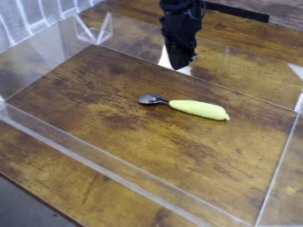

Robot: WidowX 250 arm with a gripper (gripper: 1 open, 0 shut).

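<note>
My black gripper point(180, 55) hangs at the top centre, beyond the far clear wall of the enclosure; it looks shut, with nothing visible between its fingers. On the wooden surface inside the enclosure lies a single metal spoon point(151, 99) with a thick pale yellow-green handle.
Clear plastic walls point(95, 149) surround the work area on the wooden table point(71, 186). A white patch shows behind my gripper. Most of the enclosed floor around the spoon is bare.
</note>
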